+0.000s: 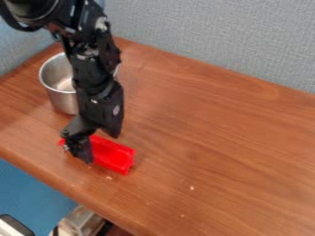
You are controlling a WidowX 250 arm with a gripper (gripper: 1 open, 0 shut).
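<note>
A red block-like piece [112, 156] lies on the wooden table near its left edge. My black gripper [76, 149] is down at the left end of the red piece, its fingertips open around or over that end; whether they touch it cannot be made out. Behind the arm stands a metal pot [58, 81], partly hidden by it.
The wooden table [222, 147] is clear to the right and centre. A grey textured wall [222, 37] runs along the back. Past the left edge is a blue surface [25, 194] with a metal object below.
</note>
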